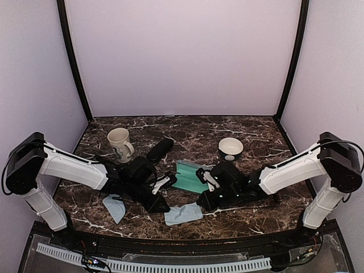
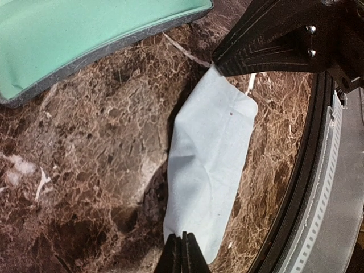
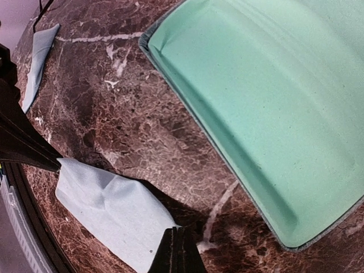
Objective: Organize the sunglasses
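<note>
A pale grey-blue cloth (image 1: 183, 213) is stretched between my two grippers at the table's front, folded lengthwise and slack in the middle. In the left wrist view, my left gripper is shut on one corner of the cloth. The right gripper is shut at the other upper corner, its fingertips pinching the edge. Just behind the cloth stands an open case (image 1: 189, 181) with mint-green lining, empty where visible in the right wrist view. No sunglasses can be made out for certain.
A second cloth (image 1: 115, 209) lies at the left, partly under the left arm. Toward the back stand a mug (image 1: 120, 143), a dark oblong object (image 1: 160, 149) and a white bowl (image 1: 230, 145). Bare marble shows in the middle at the back.
</note>
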